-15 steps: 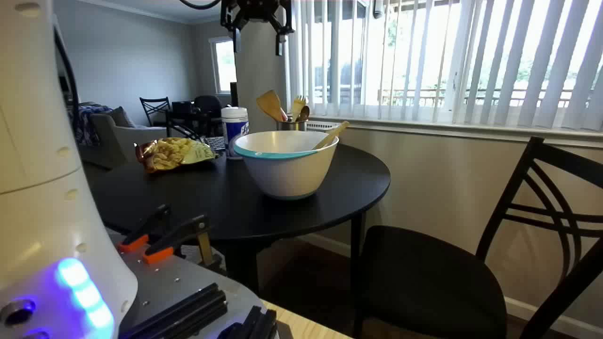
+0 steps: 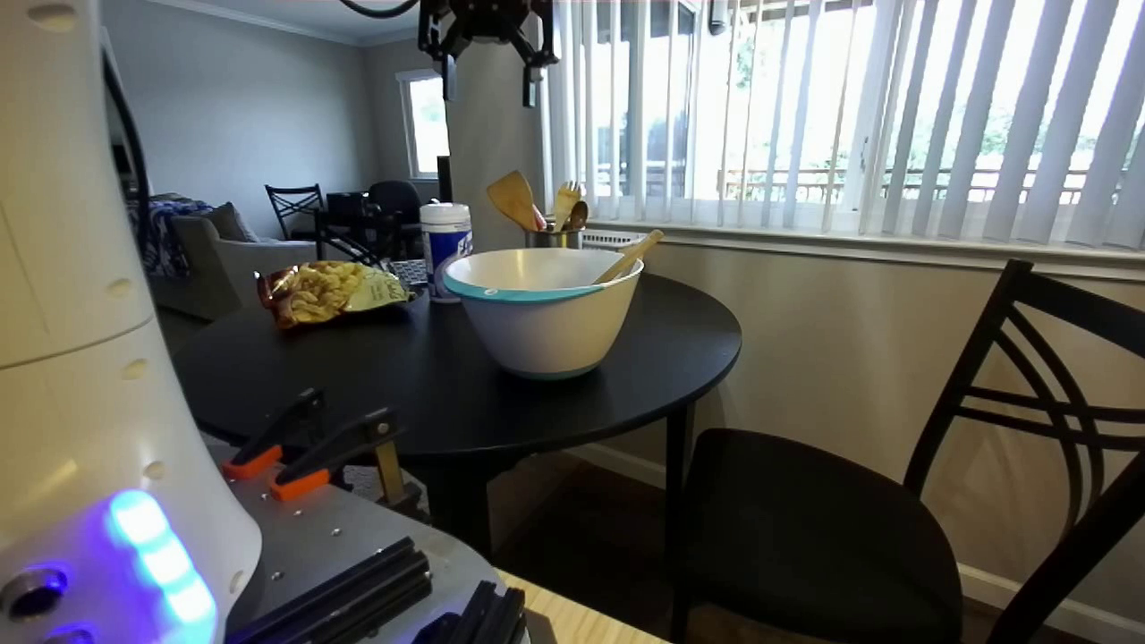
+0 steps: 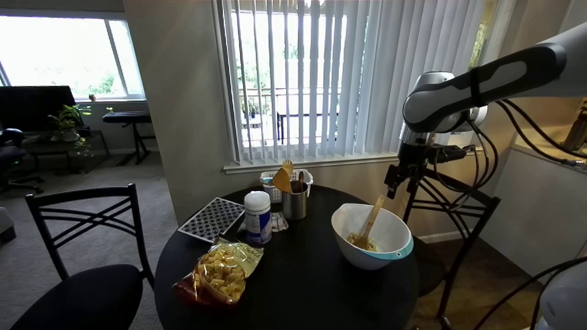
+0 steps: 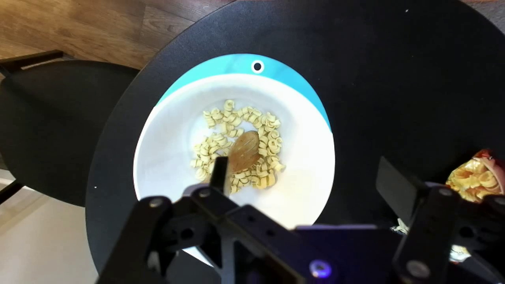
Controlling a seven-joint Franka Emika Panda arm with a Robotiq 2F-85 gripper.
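Note:
My gripper (image 2: 488, 91) hangs open above the table, with empty space between its fingers. Below it stands a white bowl (image 3: 352, 220) with a turquoise rim section. Curly pasta (image 4: 270, 137) lies in the bottom of the bowl. A wooden spoon (image 3: 372, 219) leans inside, its head in the pasta and its handle rising past the rim. In the wrist view one finger (image 4: 219, 174) overlaps the spoon's handle from above and hides part of it; exterior view 1 shows the gripper well clear of the bowl.
On the black round table (image 3: 308, 280) are a bag (image 3: 223, 272) of pasta, a white-lidded canister (image 3: 258, 217), a metal utensil holder (image 3: 295, 203), a white basket (image 3: 273, 190) and a patterned mat (image 3: 212, 219). Free tabletop lies between bag and bowl. A black chair (image 2: 816, 526) stands beside the table.

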